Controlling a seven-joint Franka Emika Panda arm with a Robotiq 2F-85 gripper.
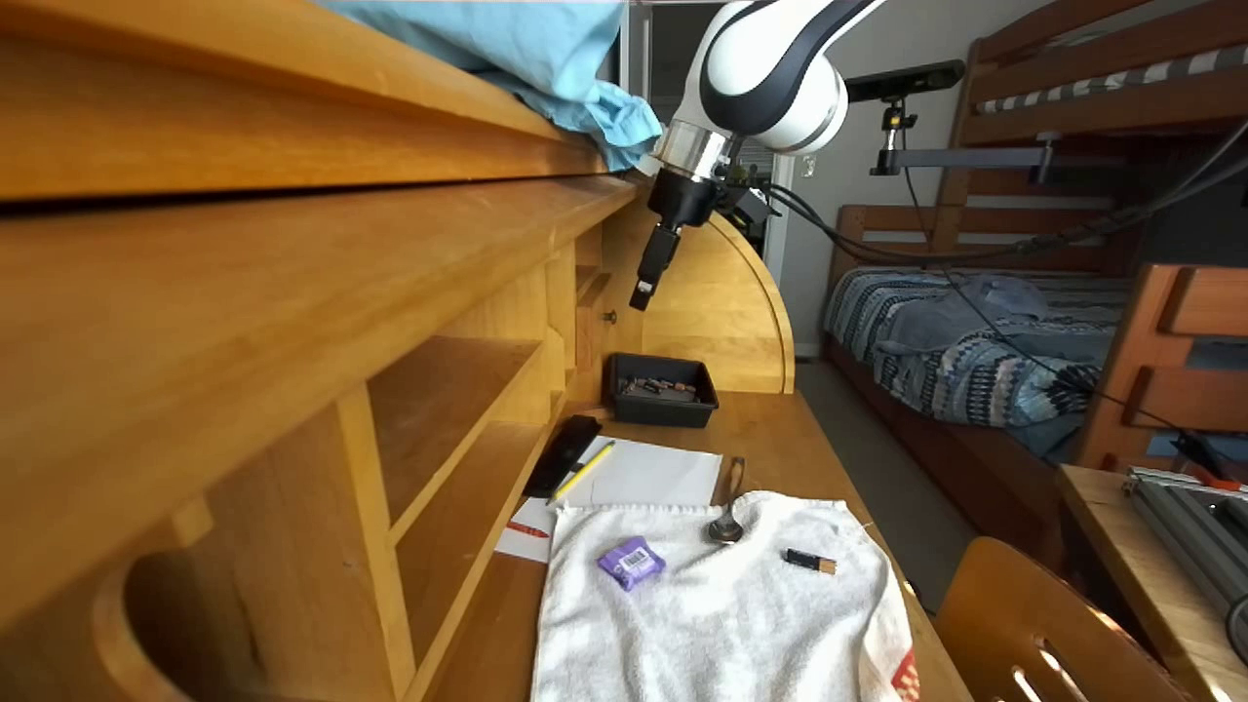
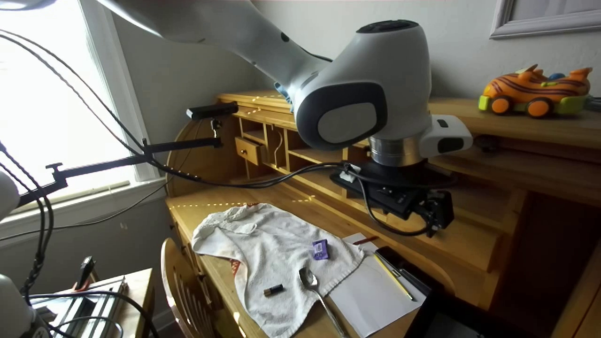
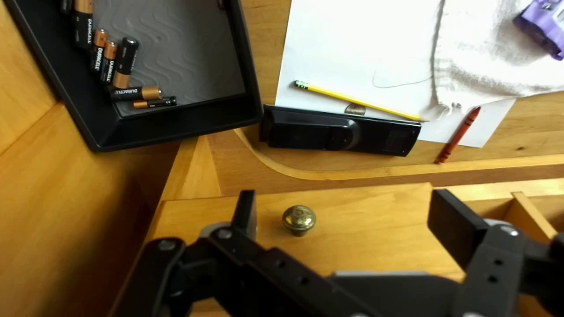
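My gripper stands open in the wrist view, its fingers wide apart and nothing between them. A brass knob on a small wooden drawer or door front shows beyond the gap. In exterior view 1 the gripper hangs in the air near the desk's back cubbies, above a black tray. Several batteries lie along one side of that tray. On the white towel rest a purple packet, a spoon and a single battery.
Beside the tray lie a black case, a yellow pencil and white paper. A red crayon sits near the paper's corner. The upper shelf overhangs the cubbies, and a wooden panel closes the desk's far end.
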